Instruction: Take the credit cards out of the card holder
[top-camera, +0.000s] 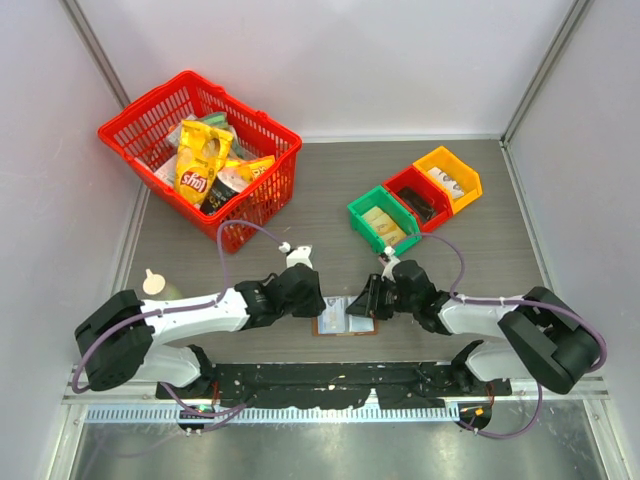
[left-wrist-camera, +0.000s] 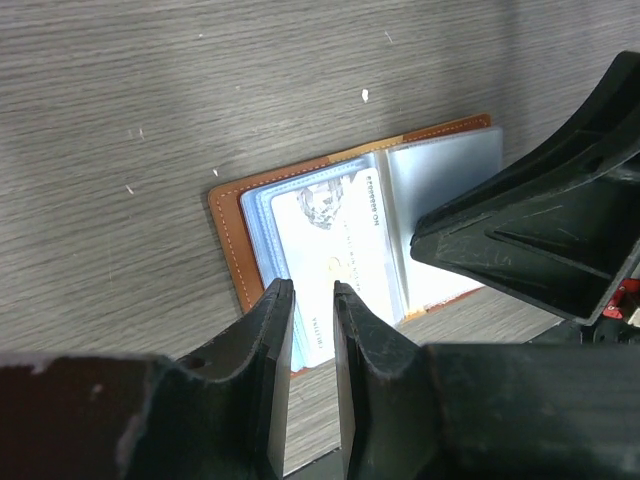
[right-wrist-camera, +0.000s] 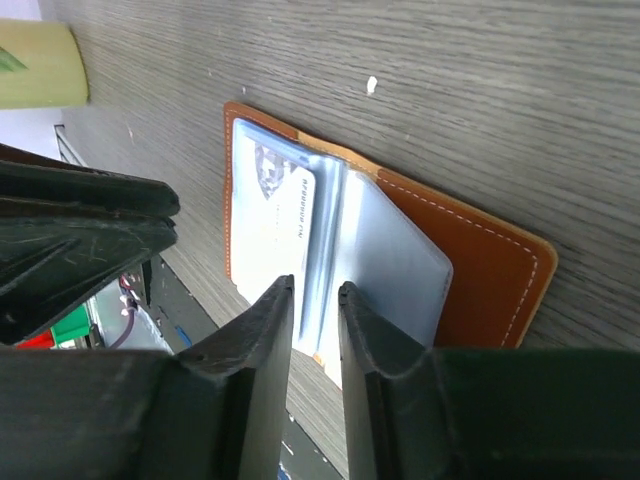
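The brown leather card holder (top-camera: 344, 330) lies open on the table between my grippers, with clear sleeves holding white cards (left-wrist-camera: 328, 250). In the left wrist view my left gripper hangs over the left page, open a narrow amount, nothing visible between its fingers. My right gripper is at the right page in the right wrist view, its fingertips part open on the pale sleeve (right-wrist-camera: 390, 260). Whether a card edge is between them I cannot tell.
A red basket (top-camera: 270, 140) of snack bags stands at back left; green, red and orange bins (top-camera: 360, 208) sit at back right. A cream cylindrical object (top-camera: 160, 285) is at the left. Bare table surrounds the holder.
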